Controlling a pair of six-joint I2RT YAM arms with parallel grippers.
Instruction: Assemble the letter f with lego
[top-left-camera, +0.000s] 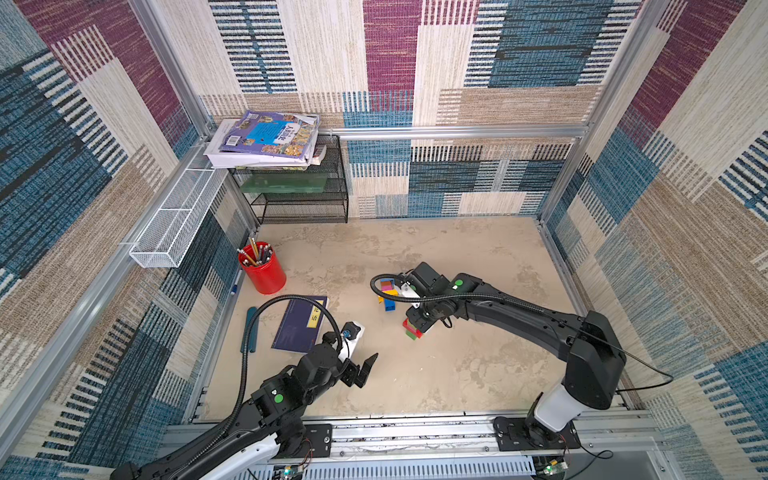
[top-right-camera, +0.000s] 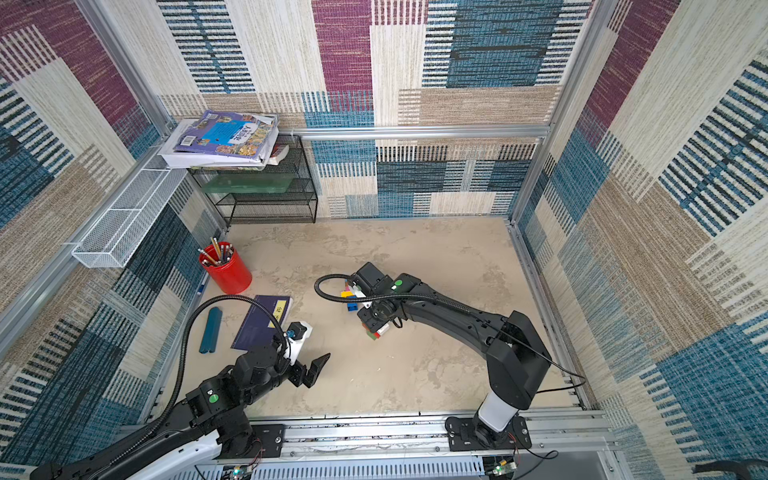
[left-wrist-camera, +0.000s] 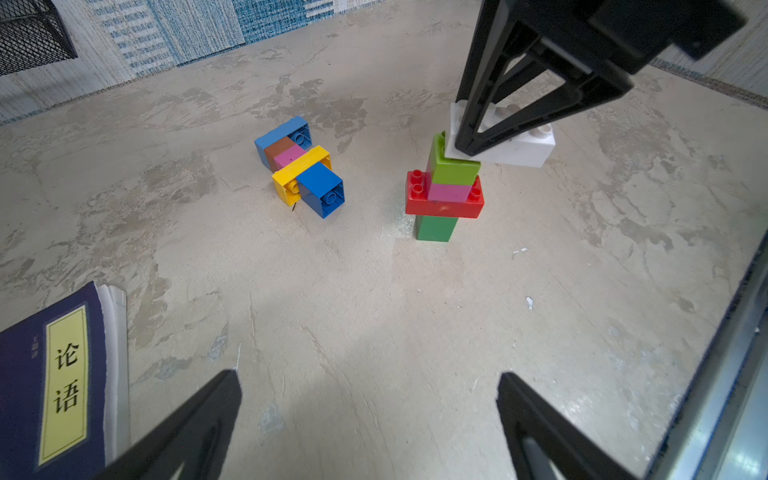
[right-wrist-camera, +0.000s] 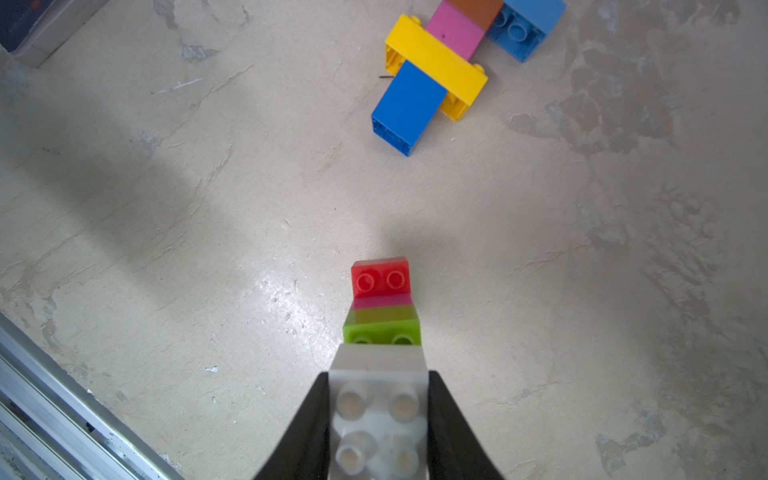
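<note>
In the left wrist view, a stack stands upright: green brick (left-wrist-camera: 436, 228) at the bottom, red brick (left-wrist-camera: 444, 206) crossing it, pink brick (left-wrist-camera: 449, 191), then lime brick (left-wrist-camera: 452, 172). A white brick (left-wrist-camera: 520, 152) sits at the stack's top, reaching out sideways, with my right gripper shut on it; whether it is seated cannot be told. My left gripper stands open and empty above the table, facing the stack.
Loose or joined blue, yellow, pink and brown bricks (right-wrist-camera: 436, 56) lie behind. A navy book (top-left-camera: 296, 328), teal case (top-right-camera: 209, 329) and red pencil cup (top-left-camera: 264, 276) are at the left. The table's right side is clear.
</note>
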